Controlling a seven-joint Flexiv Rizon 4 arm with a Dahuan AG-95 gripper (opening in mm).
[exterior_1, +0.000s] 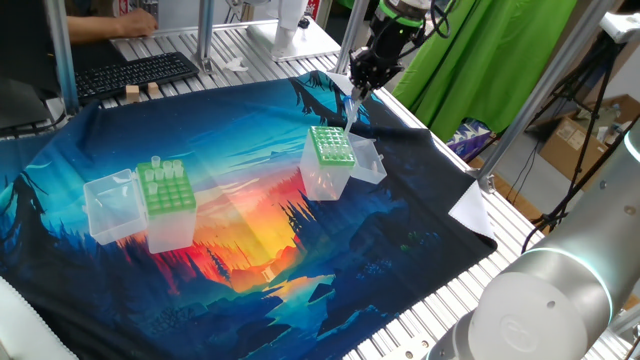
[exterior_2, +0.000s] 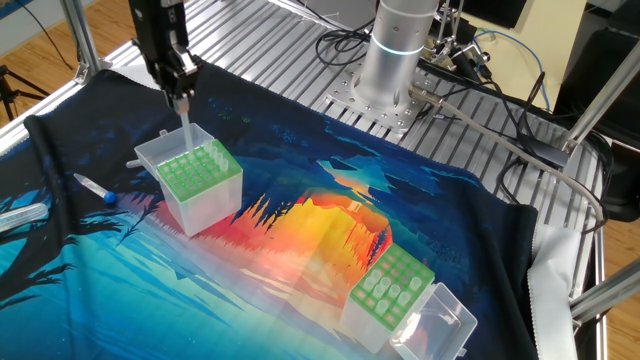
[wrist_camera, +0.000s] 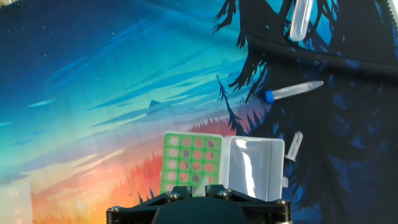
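My gripper (exterior_2: 181, 98) points down over the far rack box. It is shut on a thin, clear pipette tip (exterior_2: 187, 132) that hangs below the fingers, its lower end near the green-topped box (exterior_2: 193, 205). In exterior view 1 the same tip (exterior_1: 350, 115) reaches close to the back edge of the box's green rack (exterior_1: 332, 146); whether it touches or enters a hole cannot be told. In the wrist view the gripper stands at the near edge of the green grid (wrist_camera: 191, 158). The box's clear lid (wrist_camera: 255, 167) lies open beside it.
A second green-topped box (exterior_1: 170, 220) with several clear tips in its rack stands apart, its lid (exterior_1: 115, 205) open. A blue-capped tube (wrist_camera: 295, 91), a small clear tube (wrist_camera: 295, 146) and a larger clear tube (wrist_camera: 301, 18) lie on the patterned cloth. Cloth between the boxes is clear.
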